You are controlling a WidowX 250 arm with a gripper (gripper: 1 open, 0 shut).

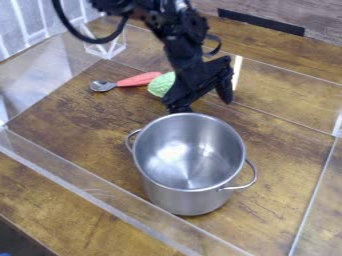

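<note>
The black gripper (pixel 198 88) is open, lowered at the upper middle just behind a steel pot (pixel 190 166), over a pale green ribbed vegetable (pixel 160 85) that is partly hidden behind it. Whether its fingers touch the vegetable is unclear. A spoon with a red handle (pixel 138 80) and metal head lies to the left of the vegetable.
The wooden table (pixel 74 165) is clear at the lower left and at the right. Clear plastic panels run along its left and near sides. A pale strip stands at the back, right of the gripper.
</note>
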